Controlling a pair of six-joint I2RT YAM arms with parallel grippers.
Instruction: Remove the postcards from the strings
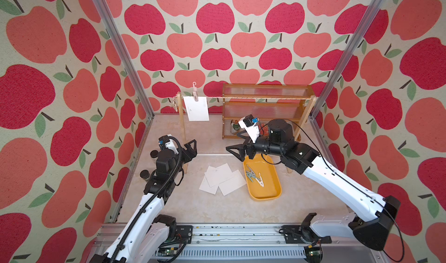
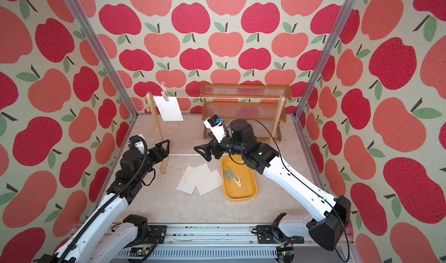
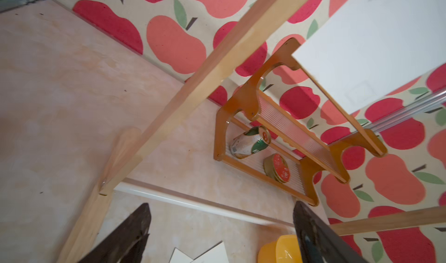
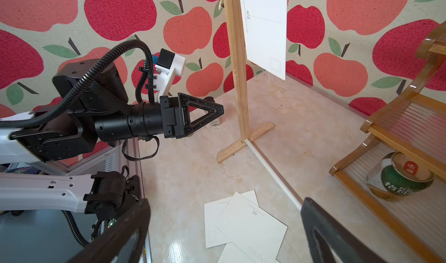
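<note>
One white postcard (image 1: 196, 110) hangs from a pink clip (image 1: 195, 91) on the string (image 1: 250, 97) near the left post. My left gripper (image 1: 189, 149) is open below and apart from it. My right gripper (image 1: 236, 152) stands open to the right, by the far-left corner of the yellow tray (image 1: 263, 191), nothing between its fingers. Several loose postcards (image 2: 209, 184) lie overlapping on the table, left of the tray.
A wooden rack (image 2: 246, 88) with a can (image 3: 249, 142) and a tin (image 3: 277, 168) stands at the back right. Clothespins (image 2: 232, 177) lie in the tray. Two dark-lidded jars (image 1: 154, 154) stand at left. The front table strip is clear.
</note>
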